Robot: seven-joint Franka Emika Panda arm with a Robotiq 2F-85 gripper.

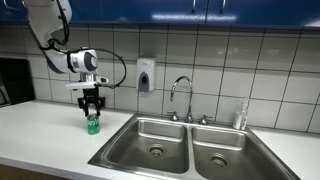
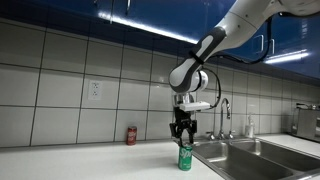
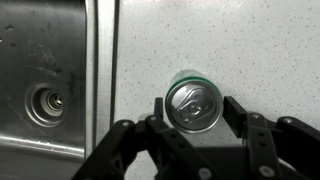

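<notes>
A green can (image 1: 93, 126) is upright at the white counter, to the left of the sink. In the wrist view I look down on the silver lid of the can (image 3: 194, 106). My gripper is shut on it, with one dark fingertip against each side near the top. From the second exterior view the arm reaches down to the green can (image 2: 185, 159), whose base is at counter level; whether it bears on the counter cannot be told.
A red can (image 2: 131, 135) stands farther back, by the tiled wall. The double steel sink (image 1: 145, 129) with its faucet (image 1: 181, 92) lies right of the gripper. A bottle stands behind the sink. Counter space left of the green can is clear.
</notes>
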